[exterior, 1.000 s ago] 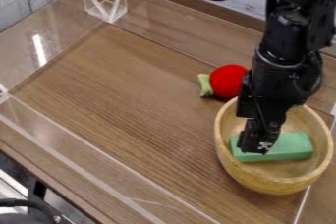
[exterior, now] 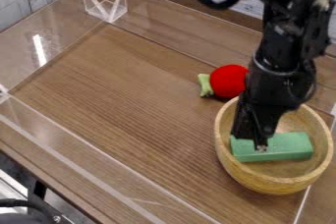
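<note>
The black arm comes in from the right, its gripper [exterior: 246, 118] lowered over a yellow-tan bowl [exterior: 269, 180] at the lower right. In the bowl lies a green rectangular block [exterior: 273, 146]. The gripper's tips are just above the block's left part; the dark fingers are partly blurred, and I see nothing held between them.
A red round object [exterior: 230, 79] with a small green part beside it lies behind the bowl. A clear wire-like holder [exterior: 105, 4] stands at the far upper left. The left and middle of the wooden table [exterior: 98, 110] are free.
The gripper has moved slightly to the left over the green block, which stays in the bowl.
</note>
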